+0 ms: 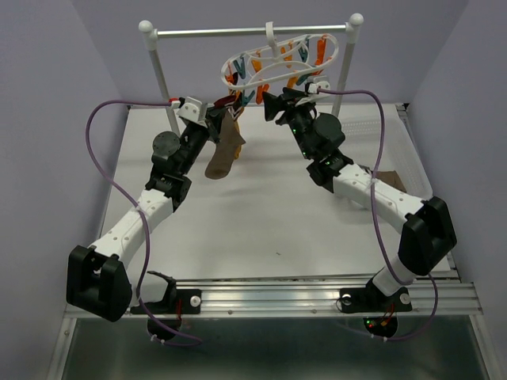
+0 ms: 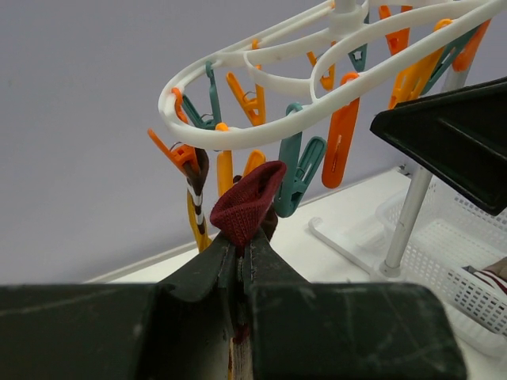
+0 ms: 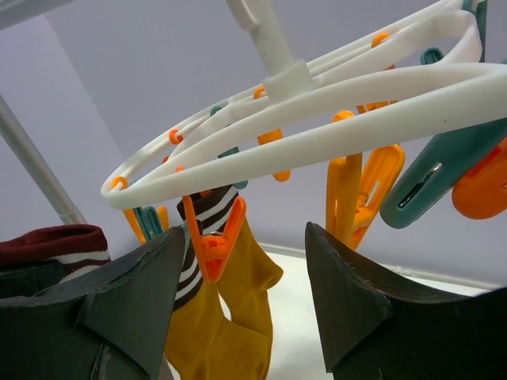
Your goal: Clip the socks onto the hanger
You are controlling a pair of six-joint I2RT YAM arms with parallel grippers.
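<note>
The white oval hanger (image 1: 277, 66) with orange and teal clips hangs from the rail. My left gripper (image 1: 215, 117) is shut on a brown sock (image 1: 223, 154) with a maroon top (image 2: 242, 202), held just below the hanger's left end. A mustard sock (image 3: 245, 317) with a striped cuff hangs from clips behind it. My right gripper (image 1: 277, 107) stands open under the hanger's right part, its fingers either side of the space below an orange clip (image 3: 214, 249), the mustard sock seen between them.
A white basket (image 1: 420, 178) with further socks stands at the right of the table. The white posts (image 1: 162, 79) flank the hanger. The table's front is clear.
</note>
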